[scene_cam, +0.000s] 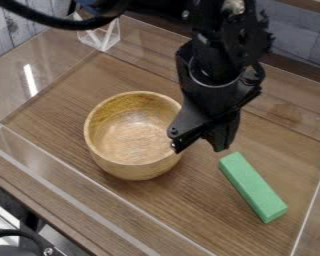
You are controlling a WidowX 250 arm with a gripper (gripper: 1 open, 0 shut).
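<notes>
My gripper (200, 134) is a black two-fingered tool hanging just right of a round tan wooden bowl (123, 128), near its right rim. It looks shut, with nothing visible between its fingers. A green rectangular block (252, 186) lies on the wooden table to the lower right, apart from the gripper and the bowl.
The wooden table (63, 70) is mostly clear at the upper left and below the bowl. A small clear object (99, 35) stands at the top left. Dark cables lie at the lower left edge.
</notes>
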